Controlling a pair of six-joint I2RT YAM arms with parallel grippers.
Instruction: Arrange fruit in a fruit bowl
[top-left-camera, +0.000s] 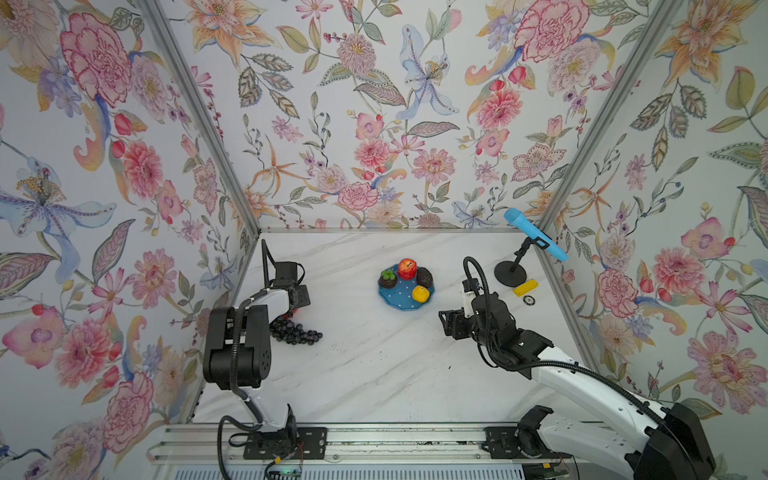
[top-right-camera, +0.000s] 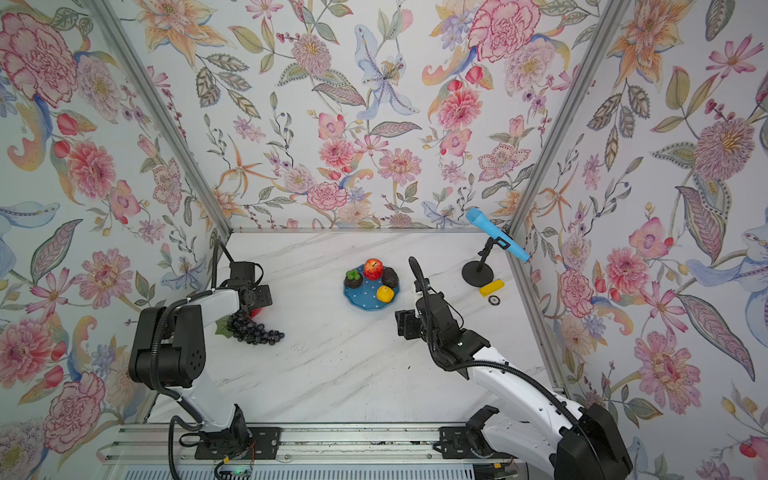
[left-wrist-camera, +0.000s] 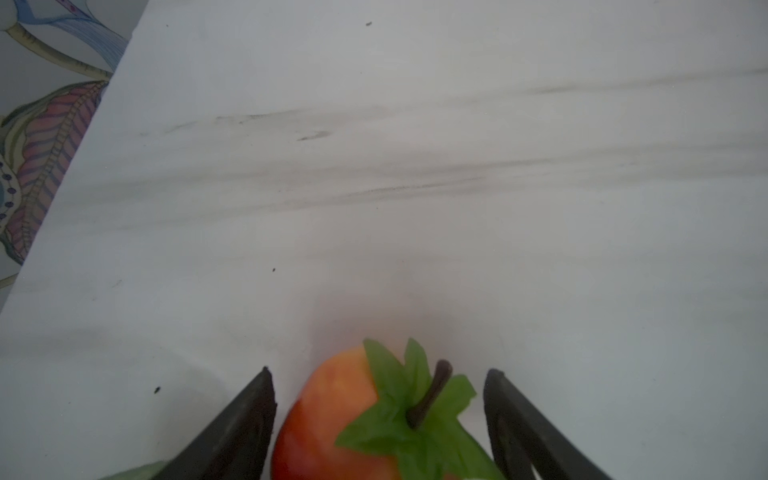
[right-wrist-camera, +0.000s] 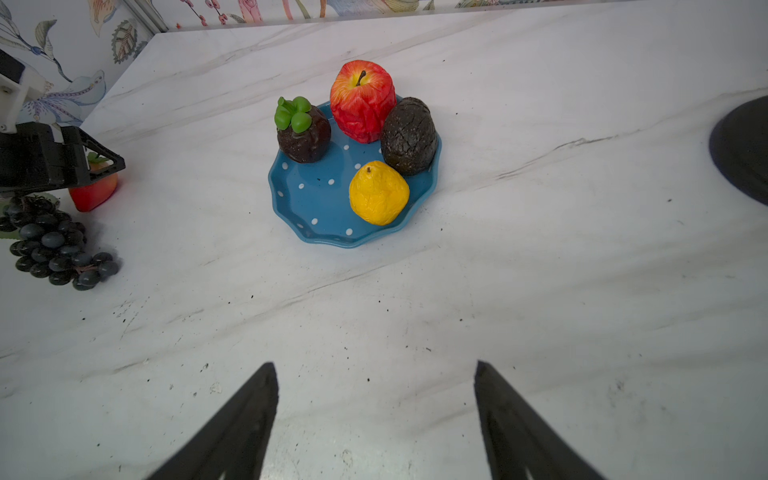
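Note:
A red fruit with green leaves and a stem (left-wrist-camera: 340, 416) sits between the parted fingers of my left gripper; a gap shows beside it on the right. In the right wrist view this red fruit (right-wrist-camera: 94, 192) rests on the table, partly behind the left gripper. Black grapes (right-wrist-camera: 56, 248) lie just in front of it. On the blue polka-dot dish (right-wrist-camera: 308, 216) are a red apple (right-wrist-camera: 362, 104), a dark mangosteen (right-wrist-camera: 304, 140), a dark wrinkled fruit (right-wrist-camera: 409, 137) and a yellow fruit (right-wrist-camera: 378, 193). My right gripper stands open above bare table, holding nothing.
At the back right stand a black round base with a blue microphone-like piece (top-left-camera: 534, 232), a yellow block (top-left-camera: 525, 287) and a small dark ring (top-left-camera: 529, 300). Between the grapes and the dish the table (top-left-camera: 344, 368) is clear.

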